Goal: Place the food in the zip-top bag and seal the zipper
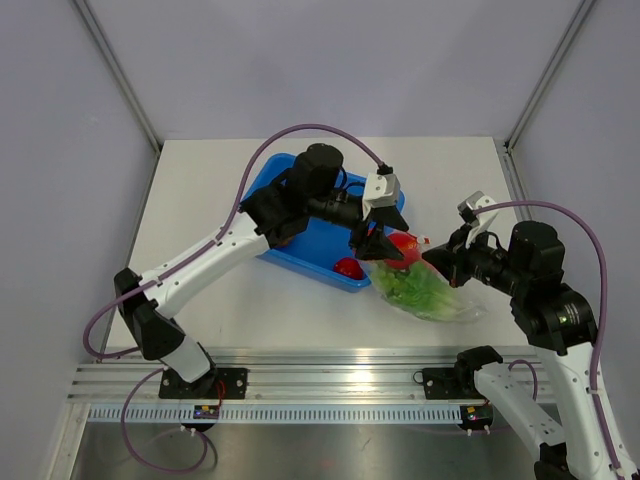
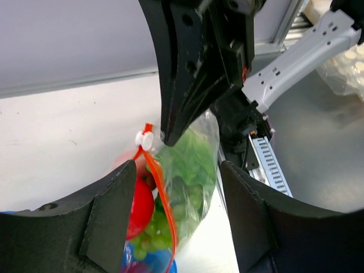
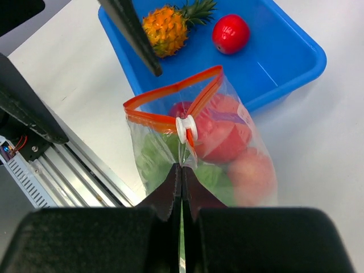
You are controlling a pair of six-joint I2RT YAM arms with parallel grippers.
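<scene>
The clear zip bag point(image 1: 420, 295) holds red fruits and green items; its orange zipper point(image 3: 151, 119) with a white slider point(image 3: 186, 129) runs along the open top. My right gripper is shut at the bag's top edge just below the slider, gripping the thin plastic. My left gripper point(image 1: 375, 240) stands open above the bag's left side; in the left wrist view the bag lies beyond its spread fingers.
A blue bin point(image 3: 273, 51) behind the bag holds a pineapple point(image 3: 162, 31) and a red fruit point(image 3: 230, 34). The white table is clear at the left point(image 1: 190, 220). A metal rail runs along the front edge.
</scene>
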